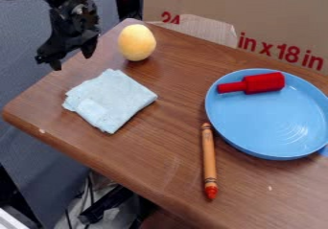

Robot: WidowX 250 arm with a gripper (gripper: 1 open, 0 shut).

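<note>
My black gripper hangs at the upper left over the table's left edge, its fingers spread apart and empty. To its right stands a yellow, rounded object. A folded pale blue cloth lies below the gripper on the table. A blue plate holds a red roller-like object near its top rim. An orange crayon lies left of the plate, pointing toward the front.
The wooden table has clear room in the middle and front left. A cardboard box stands along the back. Beyond the left edge are a grey surface and dark equipment below.
</note>
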